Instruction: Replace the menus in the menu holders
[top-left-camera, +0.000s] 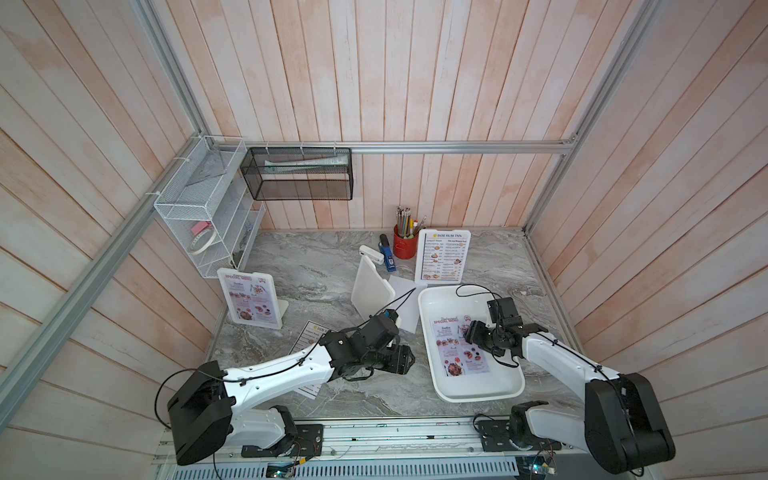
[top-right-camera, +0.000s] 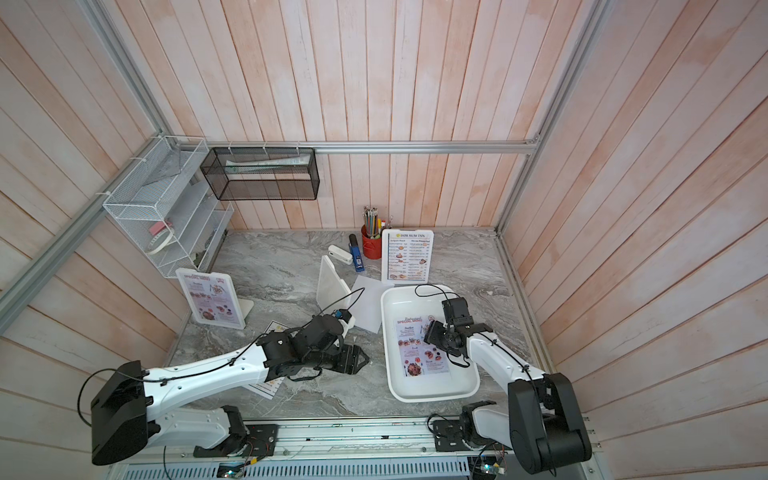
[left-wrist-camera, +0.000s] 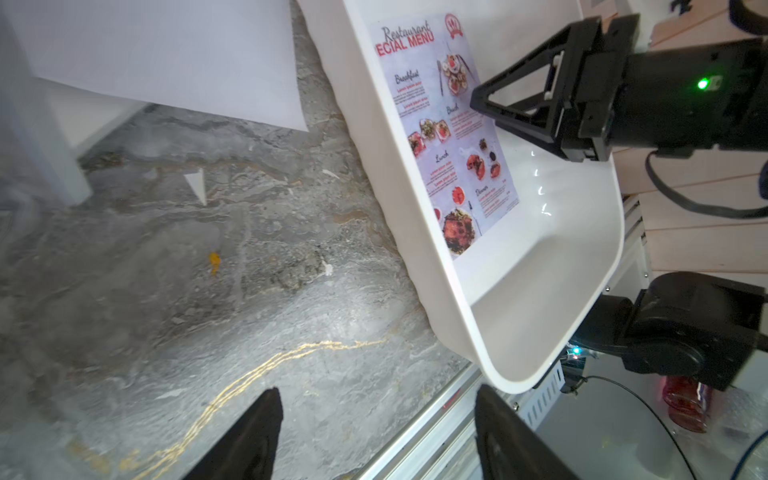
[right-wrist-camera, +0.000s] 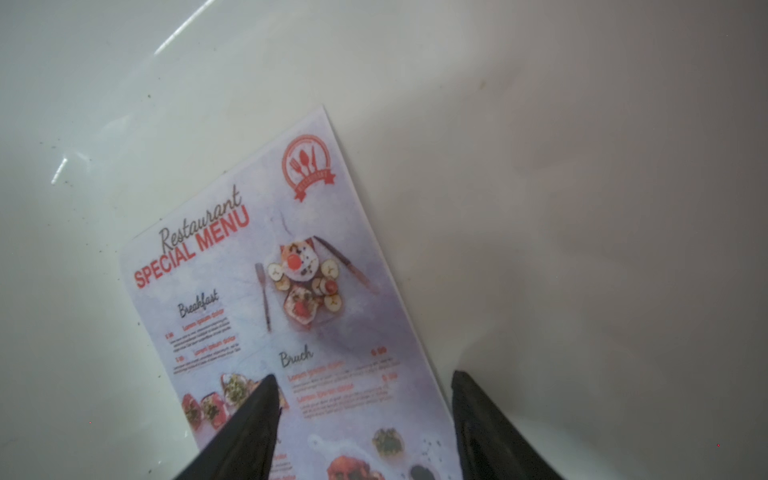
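A purple special menu (right-wrist-camera: 320, 320) lies flat in the white tray (left-wrist-camera: 384, 160). Just over it my right gripper hangs open, nothing between its fingers. My left gripper is part open and empty, above the bare counter left of the tray. Partly hidden under the left arm lies a white Yum Yum menu (top-left-camera: 309, 336). One holder at the left (top-left-camera: 252, 297) shows a purple menu, and one at the back (top-left-camera: 443, 256) shows a white menu. A third holder (top-left-camera: 372, 288) stands turned to the left, its front empty.
Beside the turned holder lies a blank white sheet (top-right-camera: 368, 302). A red pen cup (top-left-camera: 405, 245), a blue marker (top-left-camera: 387, 253) and a white stapler-like object (top-left-camera: 371, 254) stand at the back. A wire rack (top-left-camera: 204, 208) rises at the left.
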